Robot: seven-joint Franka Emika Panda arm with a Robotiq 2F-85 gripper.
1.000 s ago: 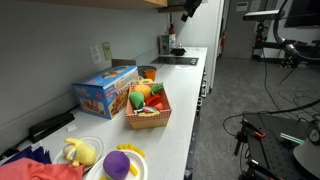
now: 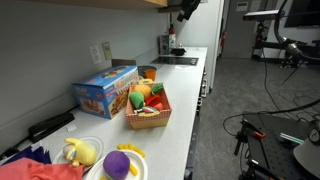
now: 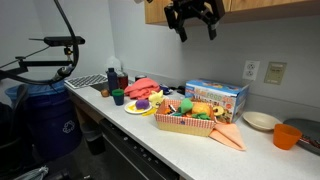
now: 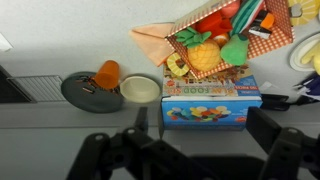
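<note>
High above the white counter hangs my gripper [image 3: 198,34], its fingers wide apart with nothing between them. In the wrist view the two dark fingers [image 4: 265,132] frame a blue toy-food box [image 4: 212,112] far below. Beside that box sits a checked basket [image 3: 186,124] filled with toy vegetables and fruit, among them an orange pumpkin-like piece [image 4: 204,56] and green pieces [image 4: 234,50]. A peach cloth [image 3: 228,136] lies at the basket's side. No contact shows between the gripper and anything on the counter.
An orange cup [image 3: 287,135], a dark pan [image 3: 312,142] and a cream bowl [image 3: 262,121] stand on one side. Across the basket are a white plate [image 2: 67,158] with a yellow toy and a purple toy [image 2: 117,165]. Overhead cabinets [image 3: 270,22] border the space. The counter's front is clear.
</note>
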